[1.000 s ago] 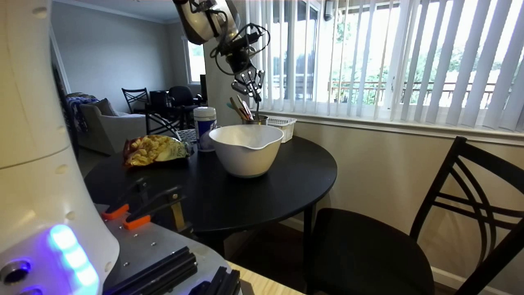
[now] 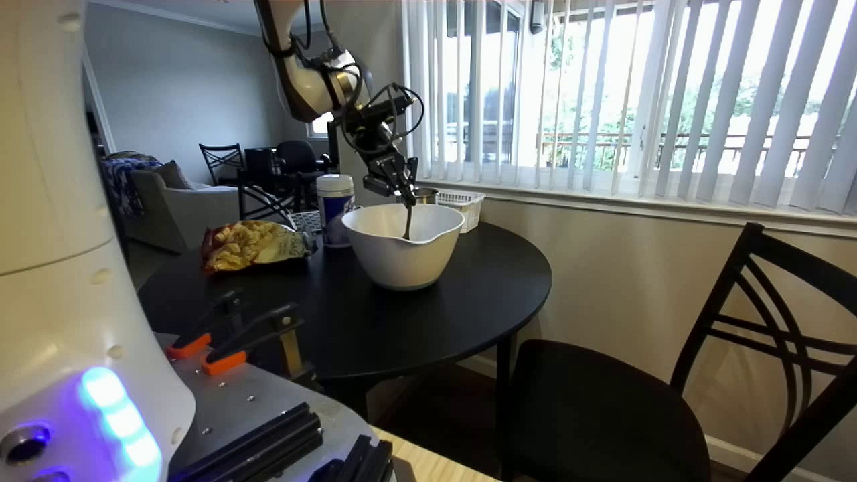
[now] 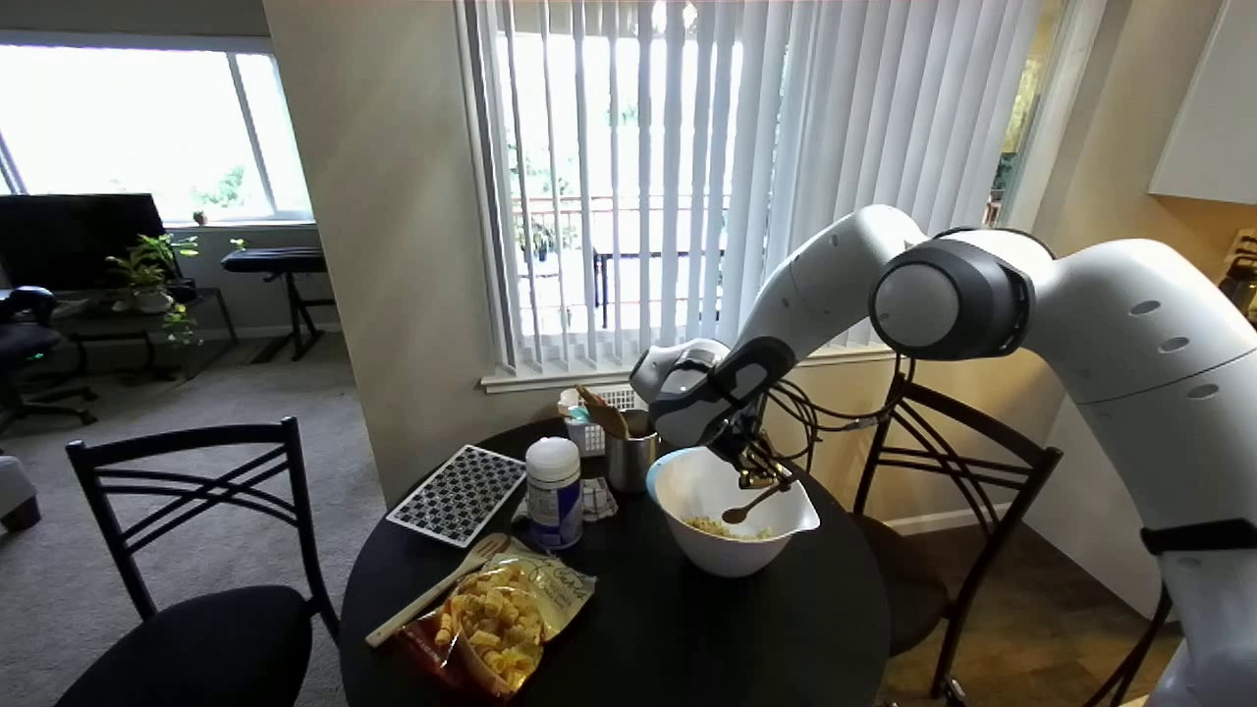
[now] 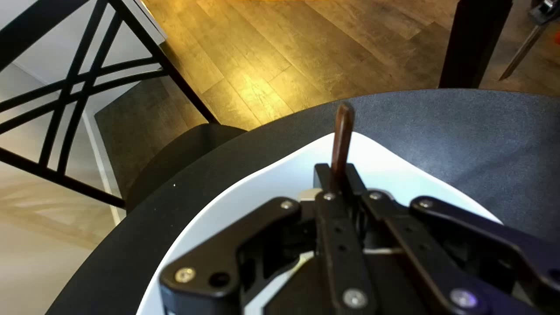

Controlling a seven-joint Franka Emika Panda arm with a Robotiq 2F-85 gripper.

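A dark wooden spoon (image 3: 736,515) is held in my gripper (image 3: 766,475), its fingers shut around the handle. The spoon's head hangs inside the white mixing bowl (image 2: 402,261), above some pale yellow food (image 3: 710,526) at the bottom; whether it touches the food, I cannot tell. In the wrist view the brown handle (image 4: 342,137) sticks out past the fingertips, over the bowl (image 4: 283,176), while the gripper hides much of the bowl's inside.
Left of the bowl stand a wipes canister (image 3: 554,495) and an open snack bag (image 3: 501,619), with a wooden spatula (image 3: 430,595) by the bag. A metal utensil holder (image 3: 632,454) is close behind the bowl. The table's front right (image 2: 482,297) is clear.
The arm has come down and slightly left in exterior view 1. The spoon, earlier above the bowl near the utensil holder, now reaches down inside the bowl, which has not moved.
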